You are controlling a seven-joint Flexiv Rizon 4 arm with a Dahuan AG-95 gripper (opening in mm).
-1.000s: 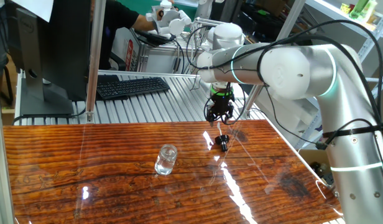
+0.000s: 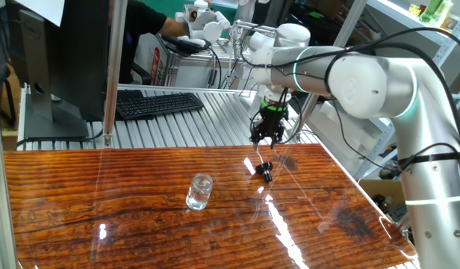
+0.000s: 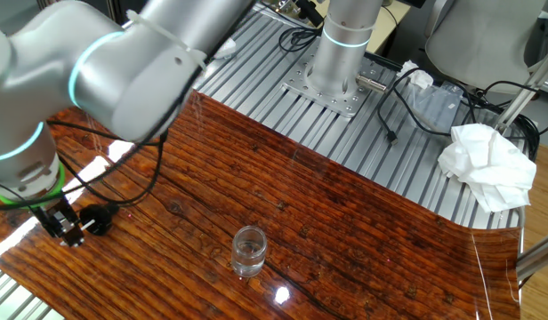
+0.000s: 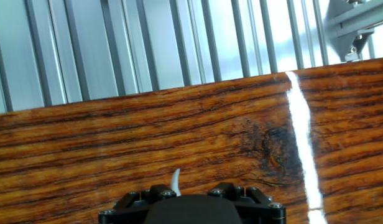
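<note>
My gripper (image 2: pixel 268 138) hangs low over the far right of the wooden table in exterior view 1. Close below it shows a small black piece (image 2: pixel 265 172) with a thin pale stem; exterior view 2 has this black piece (image 3: pixel 97 219) beside the gripper (image 3: pixel 68 229). I cannot tell whether it is held or lies on the table. In the wrist view, a dark rounded shape (image 4: pixel 191 210) hides the space between the finger parts, and a curved white tip (image 4: pixel 175 180) shows above it. Upright near the middle stands a clear glass (image 2: pixel 199 192), apart from the gripper.
The glossy wooden table (image 3: pixel 372 231) has wide free room around the glass. Beyond its edge lies a slatted metal surface (image 2: pixel 222 123) with a keyboard (image 2: pixel 159 106). Loose black cables hang along the arm. Crumpled white paper (image 3: pixel 487 169) lies off the table.
The gripper has shifted a little to the right in exterior view 1. The black piece's outline has moved slightly left. The glass stays where it was.
</note>
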